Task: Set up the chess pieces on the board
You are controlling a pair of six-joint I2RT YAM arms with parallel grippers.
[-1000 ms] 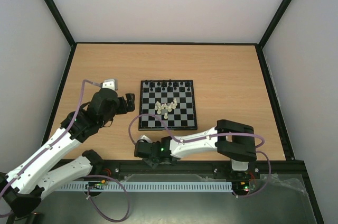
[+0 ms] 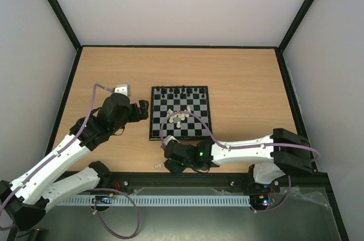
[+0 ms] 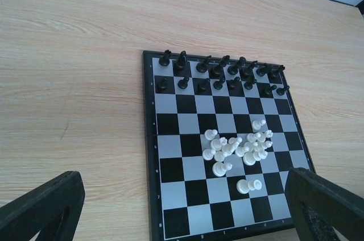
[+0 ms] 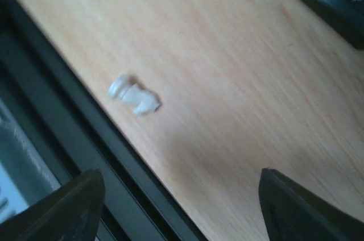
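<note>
The chessboard (image 2: 152, 124) lies mid-table. Black pieces (image 3: 219, 70) stand in two rows along its far side, while the white pieces (image 3: 226, 145) cluster loosely around the middle squares, with a few apart. Off the board, a single white piece (image 4: 135, 95) lies on its side near the table's front edge. My right gripper is over the wood close to that piece, fingers apart and nothing between them. Left of the board, my left gripper (image 2: 145, 109) holds still with spread fingers (image 3: 45, 210) and an empty gap.
A dark frame rail (image 4: 114, 133) runs along the table's front edge, close to the lying piece. Bare wood (image 2: 244, 93) is free right of the board and behind it.
My right arm has shifted to the right and a little toward the board, uncovering the lying white piece in the top view. The left arm has moved only slightly.
</note>
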